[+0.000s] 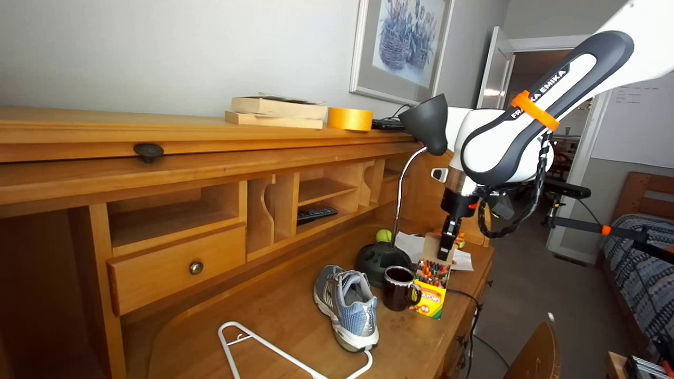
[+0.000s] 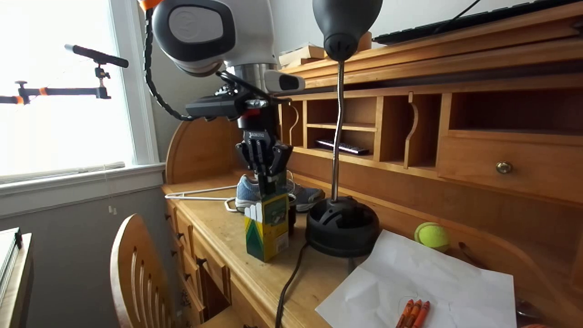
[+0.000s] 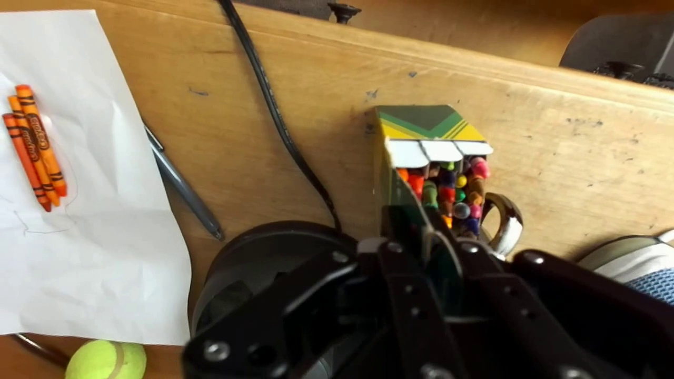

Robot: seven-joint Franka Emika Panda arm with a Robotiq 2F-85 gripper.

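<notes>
The yellow and green crayon box (image 1: 430, 299) stands on the desk with its lid (image 1: 431, 245) raised and several crayons (image 3: 442, 189) visible inside. My gripper (image 1: 445, 250) points down at the raised lid, over the lamp side of the box. In the wrist view, the lid's edge runs in among the dark fingers (image 3: 407, 278); how firmly they meet it is not clear. The fingertips look close together in exterior view 2, but their gap is hidden. Three orange-toned crayons (image 3: 35, 151) lie on white paper (image 3: 95, 265).
Close beside the box are a dark mug (image 1: 398, 296) and the black lamp base (image 2: 342, 227). A shoe (image 1: 349, 306), a white hanger (image 1: 265, 344), a tennis ball (image 2: 432, 236) and a grey pen (image 3: 186, 189) also lie on the desk. A black cord (image 3: 278, 120) crosses to its front edge.
</notes>
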